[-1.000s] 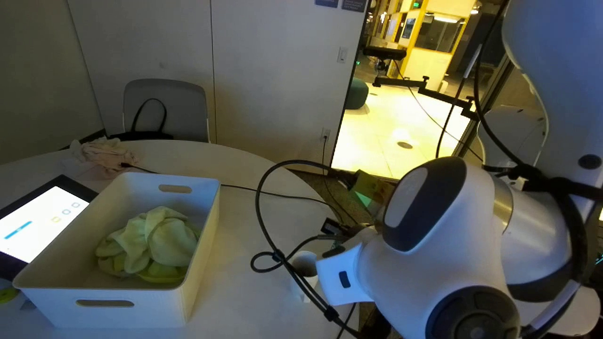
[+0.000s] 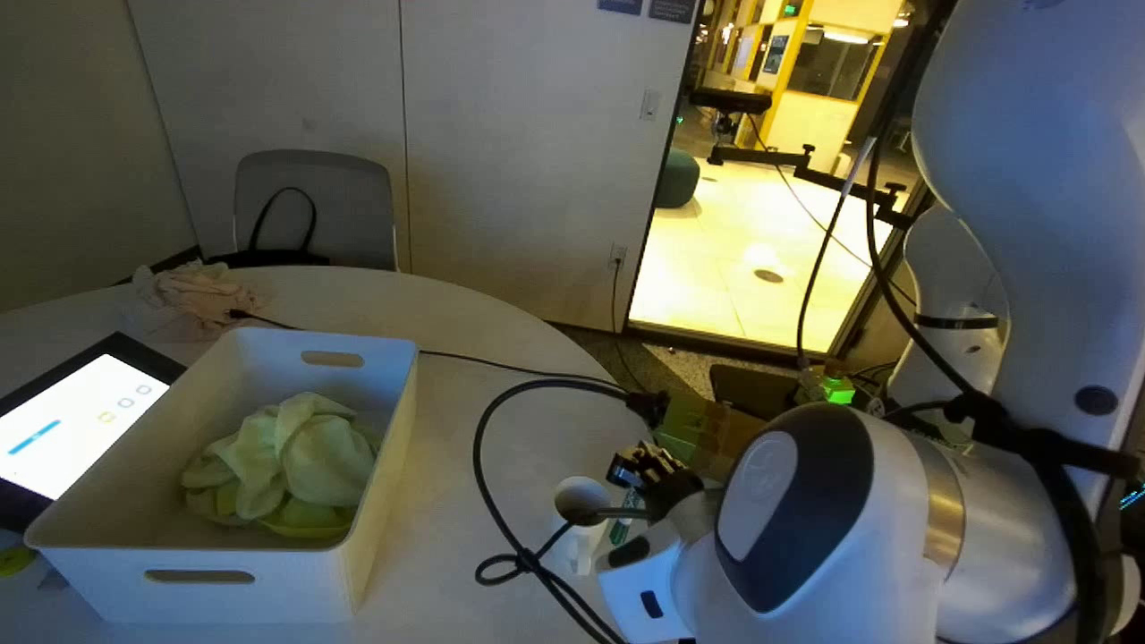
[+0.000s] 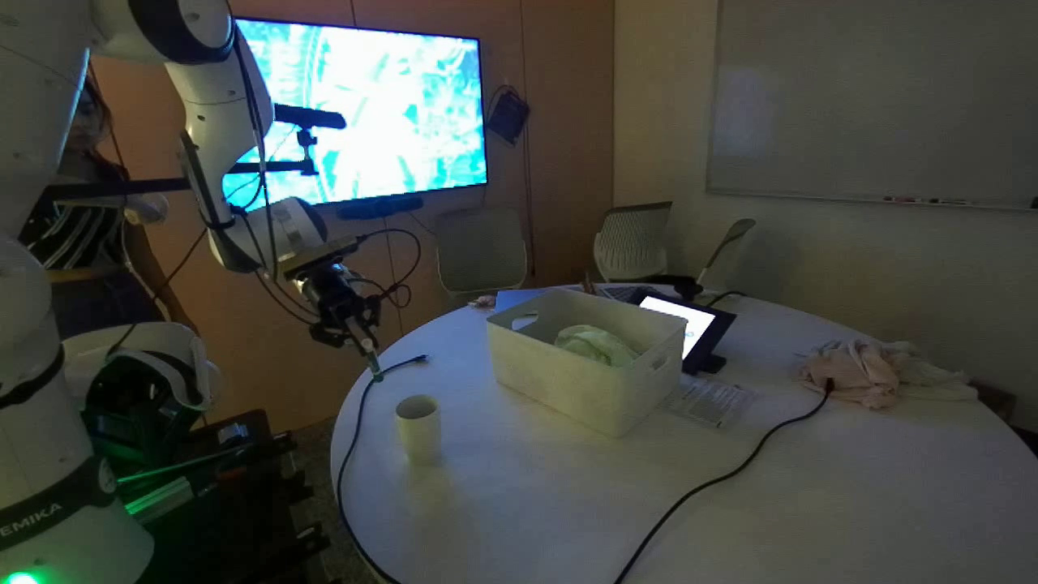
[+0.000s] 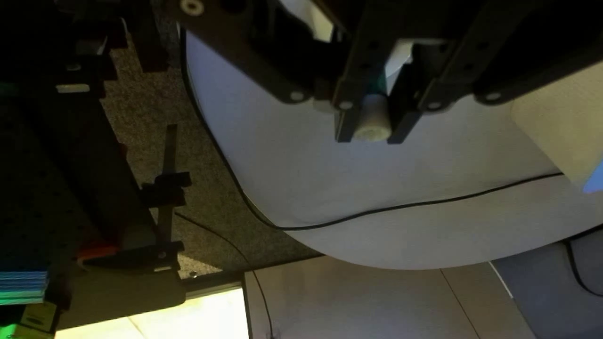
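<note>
My gripper [image 3: 366, 342] is above the left edge of the round table, pointing downward at a slant. It is shut on a slim marker-like object [image 4: 373, 119], whose whitish end shows between the two fingers in the wrist view, with a bit of green behind it. In exterior view 2 the object's tip [image 3: 375, 367] sticks out below the fingers. A white cup [image 3: 418, 430] stands upright on the table, nearer that camera than the gripper. In exterior view 1 the cup [image 2: 580, 498] appears right beside the marker-like object [image 2: 623, 517]; the gap between them is hard to judge.
A white bin [image 2: 383, 472] holding a pale green cloth [image 2: 287, 456] stands mid-table, with a lit tablet [image 2: 80, 413] behind it. Pinkish cloth [image 3: 856, 371] lies at the far side. Black cables [image 3: 725, 477] cross the table; its front is otherwise clear.
The arm has swung and its wrist has tilted, and the gripper's fingers have come into clearer view near the cup. Its cable loop hangs lower. Bin and cloths have stayed put.
</note>
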